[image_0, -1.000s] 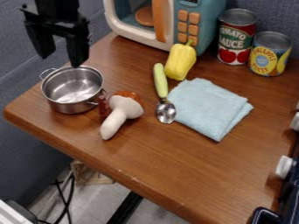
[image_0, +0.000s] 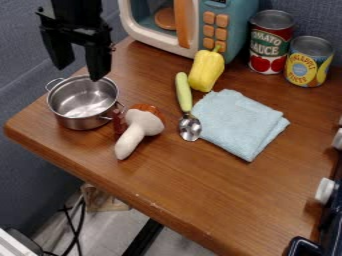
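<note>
The black gripper (image_0: 76, 55) hangs at the upper left, above and behind the steel pot (image_0: 83, 105); its fingers point down, and whether they are open or shut is hard to make out. A toy mushroom (image_0: 138, 128) lies right of the pot, with a small dark red object (image_0: 118, 125) between them. A spoon with a pale green handle (image_0: 185, 92) lies near the middle, beside a yellow pepper (image_0: 206, 70).
A folded blue cloth (image_0: 238, 125) lies on the wooden table (image_0: 201, 200). A toy microwave (image_0: 181, 22), tomato can (image_0: 270, 45) and yellow can (image_0: 309, 62) stand at the back. The table's front is clear; dark appliances line the right edge.
The gripper has shifted slightly over the last second, staying above the pot. The objects on the table have not visibly moved.
</note>
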